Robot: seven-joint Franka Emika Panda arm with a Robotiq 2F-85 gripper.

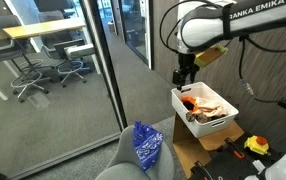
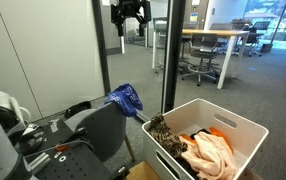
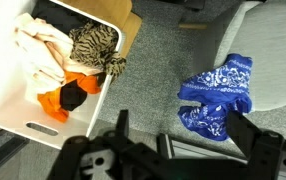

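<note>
My gripper (image 1: 183,77) hangs high above the scene, open and with nothing between its fingers; the wrist view shows the gripper with its fingers far apart at the lower edge. A blue patterned cloth (image 3: 217,95) lies crumpled over the grey chair (image 3: 273,93). The same blue cloth (image 2: 125,98) drapes on the chair in exterior view 2. Inside a white bin (image 3: 9,112) are a pale peach cloth (image 3: 41,48), a leopard-print cloth (image 3: 96,47), and an orange and black one (image 3: 68,95). The print cloth hangs over the bin's rim.
A glass partition with a dark post (image 1: 104,65) stands behind the chair and bin. On the dark table lies a yellow and red object (image 1: 257,145). Bare grey floor separates bin and chair. Office chairs are beyond the glass.
</note>
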